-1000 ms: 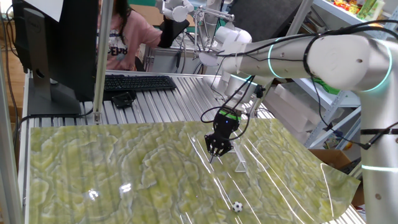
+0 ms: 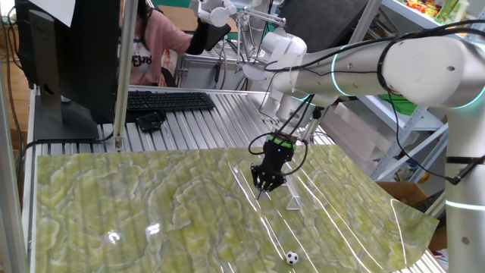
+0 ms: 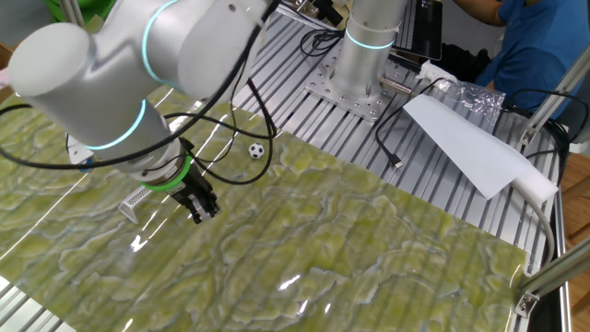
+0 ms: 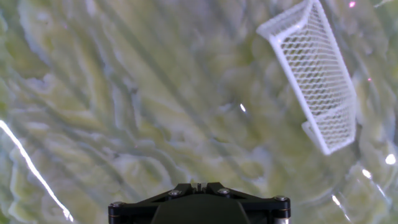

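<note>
A small black-and-white soccer ball (image 2: 292, 258) lies near the mat's front edge in exterior view 1, well apart from my gripper (image 2: 261, 194). Exterior view 2 shows the same ball (image 3: 256, 150) on open mat. The wrist view does not show it. A small white toy goal with a mesh net (image 4: 317, 81) stands at the upper right of the wrist view, to one side of my gripper. The fingers look closed together, with nothing visible between them. In exterior view 1 the goal (image 2: 295, 203) is partly hidden behind the gripper.
A green marbled mat (image 2: 151, 197) covers the table's near half, mostly bare. Behind it are a keyboard (image 2: 170, 101) and a monitor (image 2: 72, 68). A white sheet (image 3: 466, 143) lies on the slatted table by a robot base. A person (image 2: 155, 45) sits across the table.
The ball has rolled a little toward the front edge of the mat. My gripper has shifted only slightly; the goal looks unmoved.
</note>
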